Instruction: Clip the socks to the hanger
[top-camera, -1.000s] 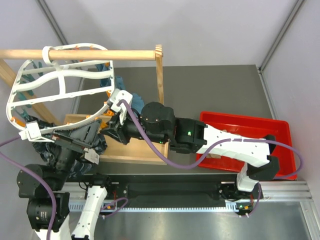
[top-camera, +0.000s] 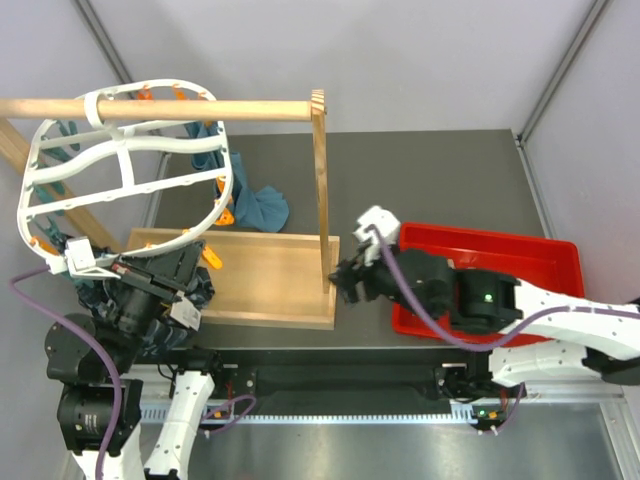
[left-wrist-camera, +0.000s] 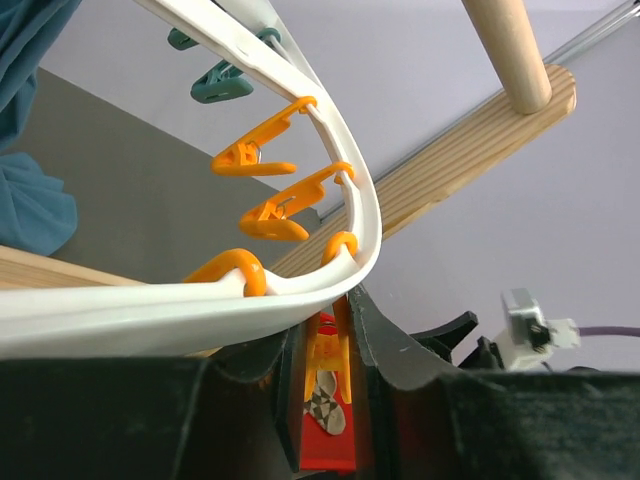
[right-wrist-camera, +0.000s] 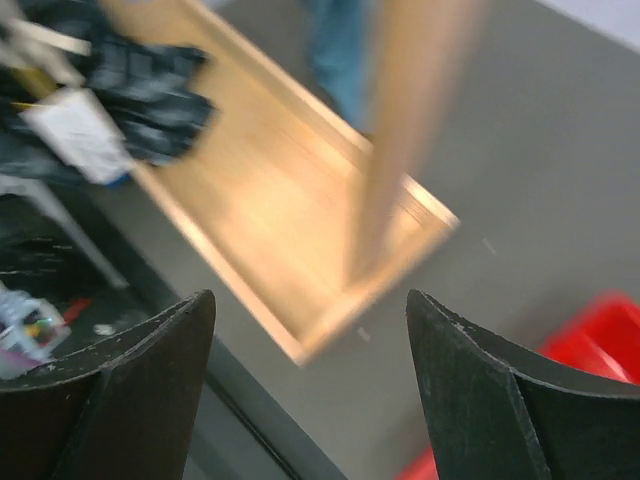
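Note:
The white clip hanger (top-camera: 126, 170) hangs from a wooden rail, with orange and teal clips (left-wrist-camera: 262, 145) along its rim. My left gripper is shut on an orange clip hanging from the hanger's curve. Blue socks (top-camera: 255, 205) hang at the hanger's back right; dark cloth (top-camera: 195, 295) is beneath my left arm. A patterned grey sock (left-wrist-camera: 325, 410) shows in the red bin beyond the left fingers. My right gripper (top-camera: 350, 270) is open beside the wooden upright, with nothing visible between its fingers; its wrist view is blurred.
A wooden box (top-camera: 260, 300) sits under the hanger, with the upright (top-camera: 321, 180) at its right. The red bin (top-camera: 555, 275) is to the right, partly under my right arm. Grey table (top-camera: 430, 170) is clear at the back.
My right arm has moved rightward, away from the hanger and left gripper, out past the wooden upright. The left arm and hanger have shifted slightly.

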